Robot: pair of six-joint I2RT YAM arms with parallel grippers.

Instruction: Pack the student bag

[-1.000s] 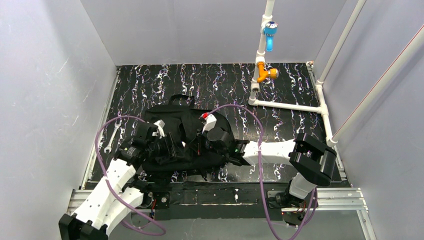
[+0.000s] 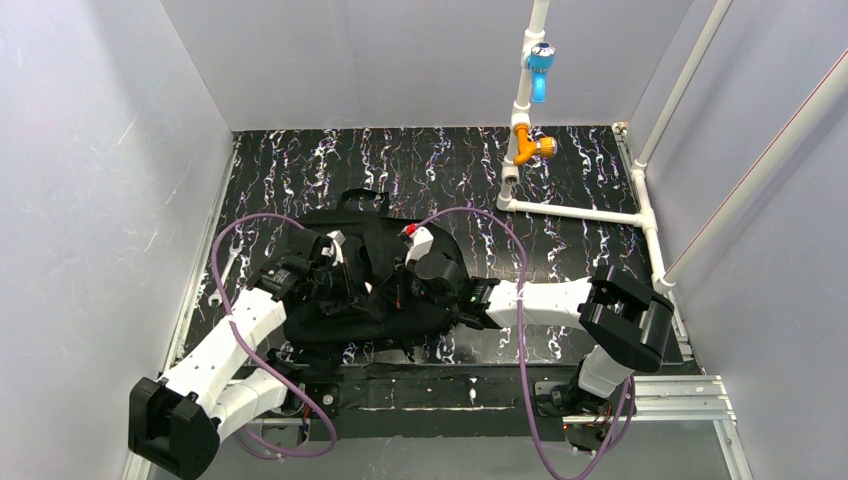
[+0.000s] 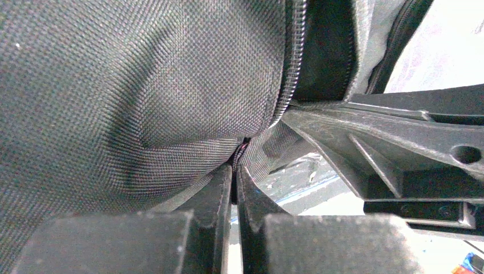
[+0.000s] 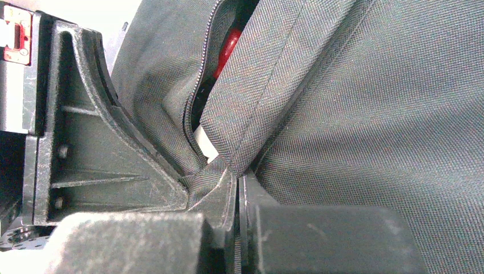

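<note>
A black backpack point(image 2: 355, 225) lies flat on the marble-patterned counter, both grippers over its front half. In the left wrist view my left gripper is shut at a zipper point(image 3: 285, 80), with a thin cord-like pull at its fingertips; whether it is held is unclear. In the right wrist view my right gripper is shut on grey bag fabric point(image 4: 274, 74) beside an open zipper point(image 4: 202, 68). Inside that opening show a red item point(image 4: 227, 48) and a white one point(image 4: 204, 142), both mostly hidden.
A wrench point(image 2: 225, 275) lies left of the bag. White pipework point(image 2: 570, 212) with orange and blue taps stands at the back right. Grey walls point(image 2: 180, 90) enclose the sides and back. The counter point(image 2: 300, 160) is clear behind the bag.
Over the last second my left arm has moved toward the back and slightly right over the bag. My right arm looks unchanged.
</note>
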